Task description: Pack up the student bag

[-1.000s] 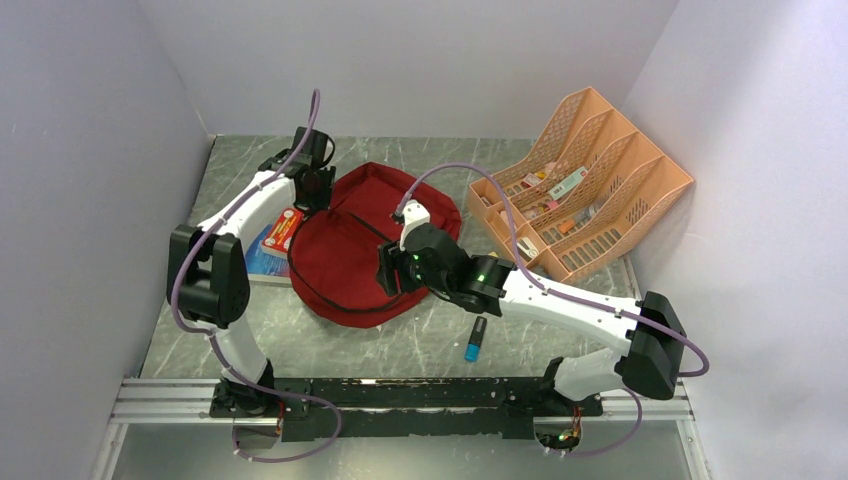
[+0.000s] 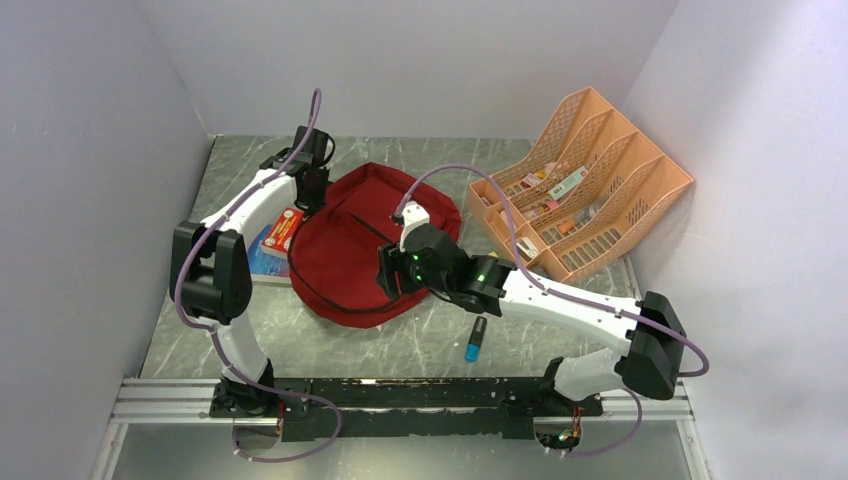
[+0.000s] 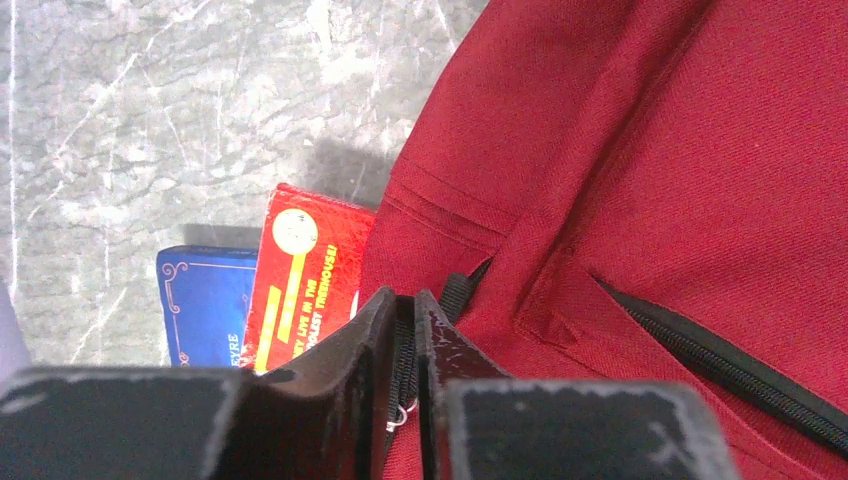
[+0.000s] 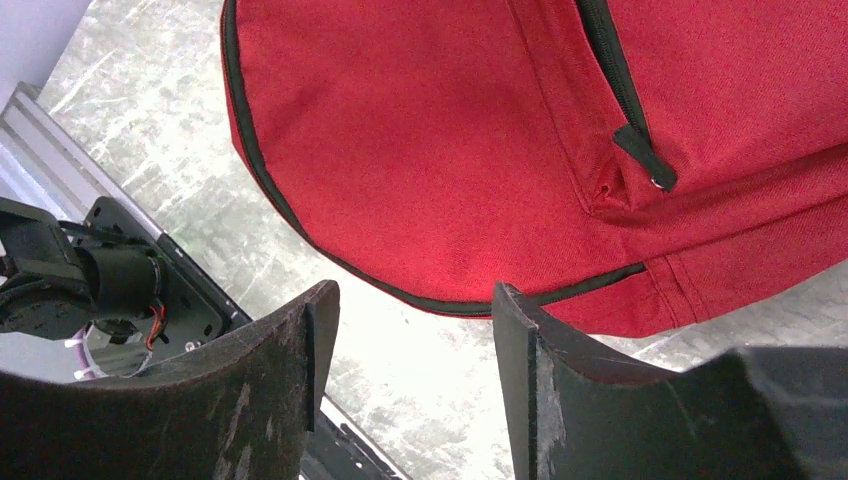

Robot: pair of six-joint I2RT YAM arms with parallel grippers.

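Note:
The red bag (image 2: pixel 345 265) lies flat in the middle of the table, black zippers running along its edge and across its front. At its left rim my left gripper (image 2: pixel 313 208) points down. In the left wrist view the left gripper has only a narrow gap between its fingers, and a black zipper strip with a small metal ring shows in that gap. Whether the fingers press on it is unclear. Over the bag's lower right part, my right gripper is open and empty. A front pocket's zipper pull (image 4: pixel 645 156) lies beyond it.
A red book (image 2: pixel 283 232) and a blue book (image 2: pixel 262 263) lie at the bag's left side, partly covered. An orange rack (image 2: pixel 600 180) with small items stands at the right. A dark, blue-ended marker (image 2: pixel 476 340) lies in front.
The left arm has shifted very slightly, with its gripper a little farther back at the bag's left rim. The right arm, bag and books look unmoved.

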